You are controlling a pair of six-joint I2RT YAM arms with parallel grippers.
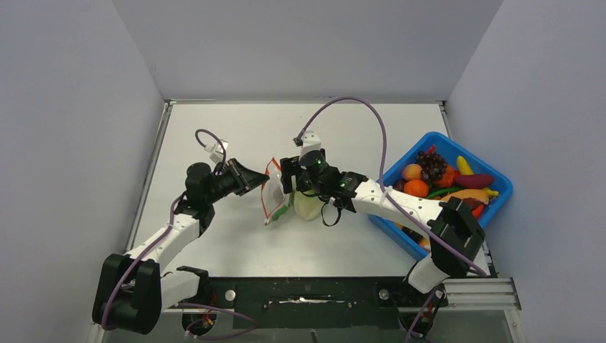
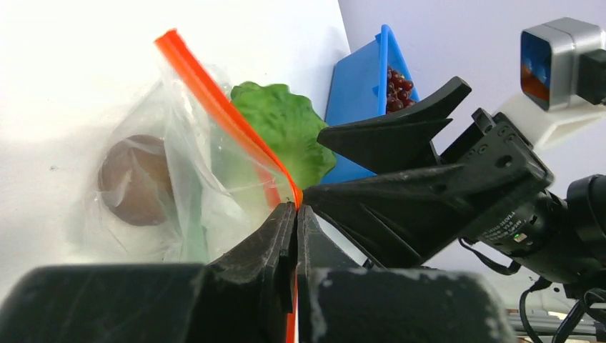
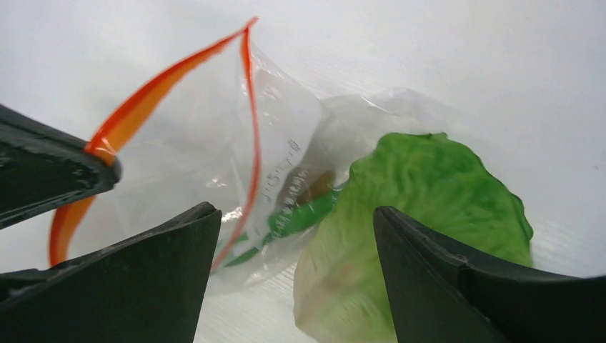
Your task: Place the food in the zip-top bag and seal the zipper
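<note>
My left gripper (image 1: pixel 267 178) is shut on the orange zip edge of the clear bag (image 1: pixel 272 195), whose mouth stands apart in the right wrist view. Inside the bag are a brown roundish food (image 2: pixel 137 180) and a green piece (image 3: pixel 304 216). The lettuce (image 1: pixel 308 206) lies on the table outside the bag, just right of its mouth; in the right wrist view the lettuce (image 3: pixel 436 193) sits low, partly behind one finger. Above it, my right gripper is open with nothing held between its fingers, close to the bag's opening.
A blue bin (image 1: pixel 503 187) full of play fruit and vegetables stands at the right, partly under the right arm. Bare white table (image 1: pixel 243 132) lies behind the bag and in front of it. The two grippers are very close together.
</note>
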